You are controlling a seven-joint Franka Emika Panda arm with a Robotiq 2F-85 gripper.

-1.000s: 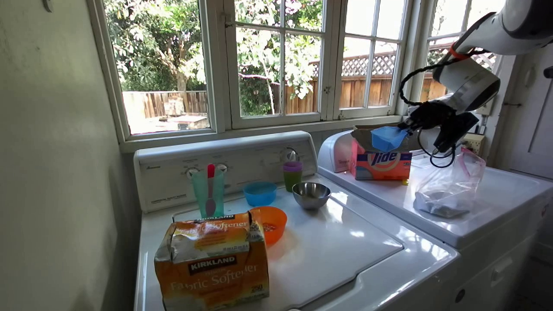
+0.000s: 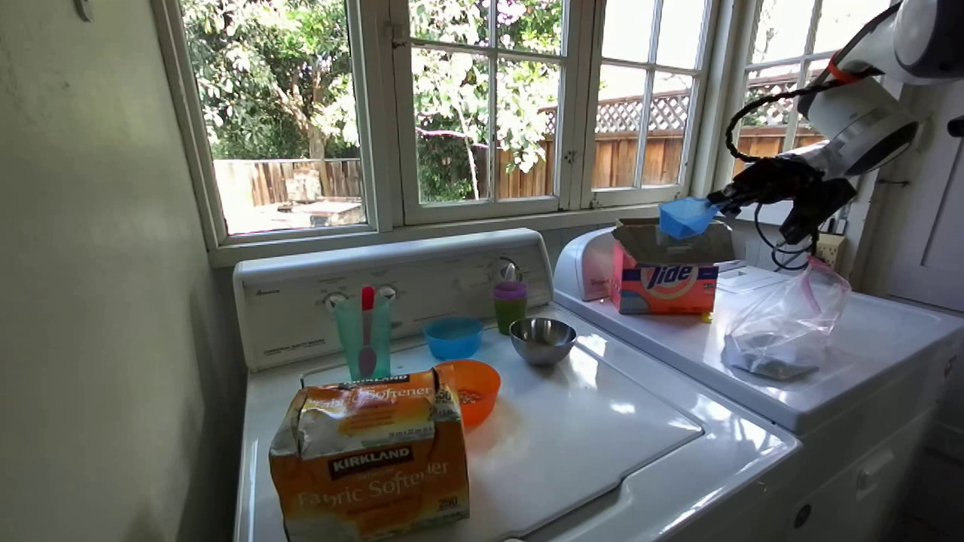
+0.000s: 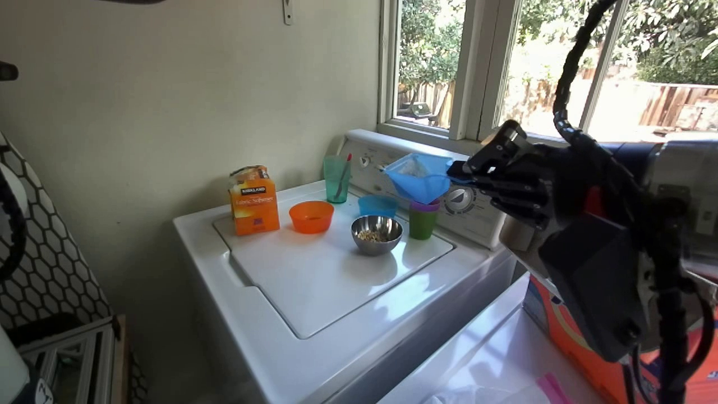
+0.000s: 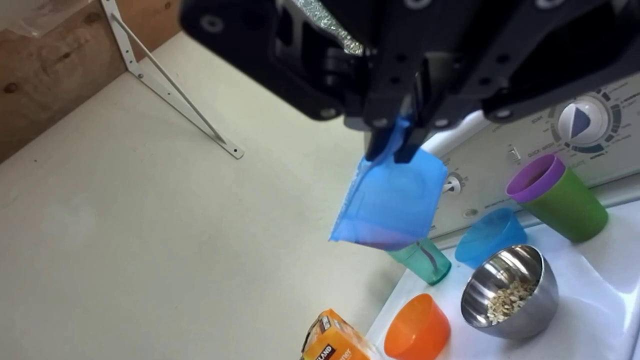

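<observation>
A translucent blue scoop point(image 2: 684, 218) hangs in the air by its handle, with my gripper point(image 2: 720, 200) shut on it. White powder shows inside the scoop point(image 3: 415, 168) in exterior view 2. In the wrist view the scoop point(image 4: 393, 201) extends forward from my gripper, which pinches the handle between its fingertips. Seen from exterior view 1, the scoop is in front of the raised flap of an orange Tide box point(image 2: 664, 284); how far apart they are I cannot tell.
Washer-top items: steel bowl point(image 4: 510, 294) of flakes, orange bowl point(image 3: 311, 217), blue bowl point(image 2: 453, 337), green and purple cups point(image 4: 561, 198), teal cup with spoon point(image 3: 336, 178), Kirkland box point(image 2: 370, 461). A clear bag point(image 2: 782, 330) lies right of the Tide box. The washer's front is clear.
The arm and the scoop have risen and shifted slightly right in exterior view 1. The scoop stays in my gripper; the other things have not moved noticeably.
</observation>
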